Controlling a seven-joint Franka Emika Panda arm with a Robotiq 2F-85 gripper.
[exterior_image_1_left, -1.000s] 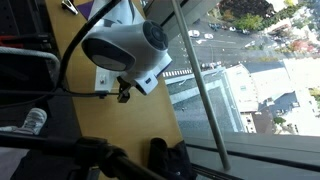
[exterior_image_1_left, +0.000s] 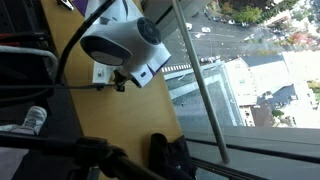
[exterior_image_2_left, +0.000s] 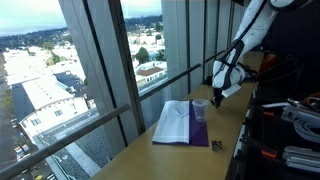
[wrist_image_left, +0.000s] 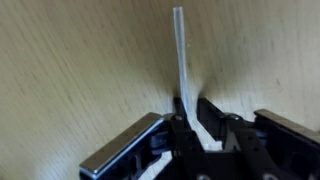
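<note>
A thin white stick-like object (wrist_image_left: 181, 55) runs upright through the wrist view, its lower end passing between the fingers of my gripper. The left finger (wrist_image_left: 125, 145) is nearer to it than the right finger (wrist_image_left: 287, 130), and the fingers stand apart. Whether the stick touches either finger or the table is hard to tell. In exterior view 2 the gripper (exterior_image_2_left: 224, 98) is low over the wooden table (exterior_image_2_left: 130, 165). Exterior view 1 has the gripper (exterior_image_1_left: 119, 84) partly hidden beneath the white arm.
Beside the gripper stands a whitish cup-like container (exterior_image_2_left: 199, 112). White sheets (exterior_image_2_left: 172, 125) lie on a purple mat (exterior_image_2_left: 198, 135), with a small dark metallic item (exterior_image_2_left: 217, 146) near the table edge. Windows line one side. Bare wood is free at the front.
In exterior view 1 the arm's end has shifted slightly up in the picture. The surroundings look the same.
</note>
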